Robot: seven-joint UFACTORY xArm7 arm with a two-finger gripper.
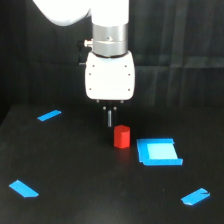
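My white gripper [110, 117] hangs above the dark table, its thin fingers pointing down just behind and left of a red block [122, 137]. Whether the fingers are open or shut is hard to tell. To the right of the block lies a blue square [144, 143] with a pale light-blue centre.
Blue tape strips lie at the back left [49, 115], front left [23, 188] and front right [195, 197]. The rest of the dark table [100, 190] is clear, with a dark curtain behind.
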